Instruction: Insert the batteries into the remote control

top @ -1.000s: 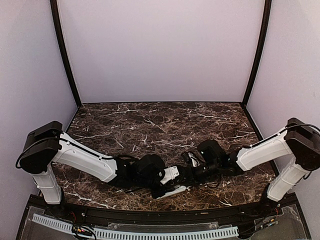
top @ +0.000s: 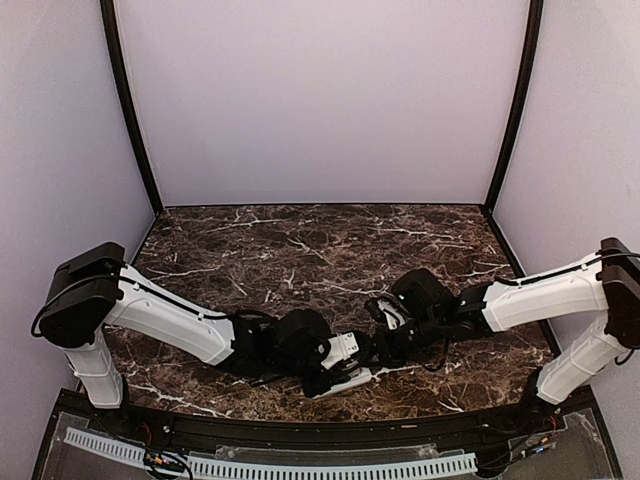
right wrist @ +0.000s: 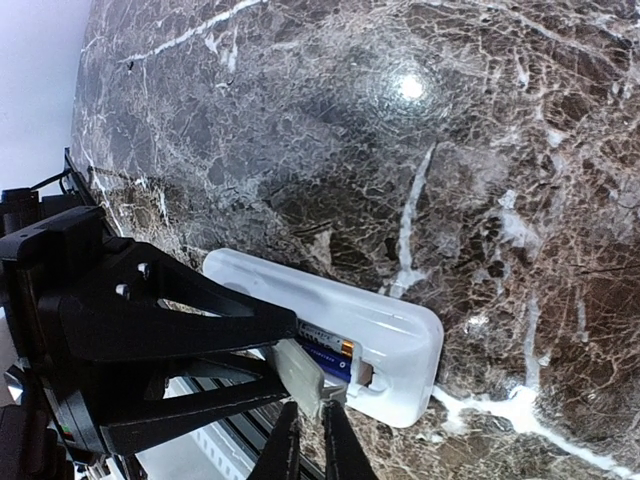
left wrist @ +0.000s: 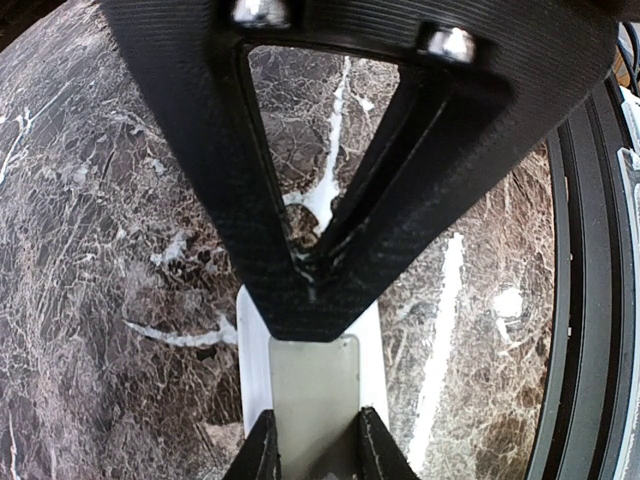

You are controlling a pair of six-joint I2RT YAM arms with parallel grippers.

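The white remote [right wrist: 395, 375] lies on the table with its compartment up. Inside the compartment show a blue battery [right wrist: 326, 362] and the copper-coloured end of another battery [right wrist: 346, 346], both partly hidden. A flat pale grey piece, seemingly the cover [left wrist: 315, 400], is tilted above the remote. My left gripper is shut on its two sides. Close to the cover's lower end in the right wrist view are the tips of my right gripper; whether they grip it is unclear. In the left wrist view one black right finger [left wrist: 310, 310] covers the cover's far end.
Both arms meet at the table's front, above a dark rail [top: 330, 430] and a white slotted strip [top: 335, 468]. The marble table [top: 320, 240] behind them is clear.
Over the last second my right arm has shifted slightly to the right. The left arm looks unmoved in the top view.
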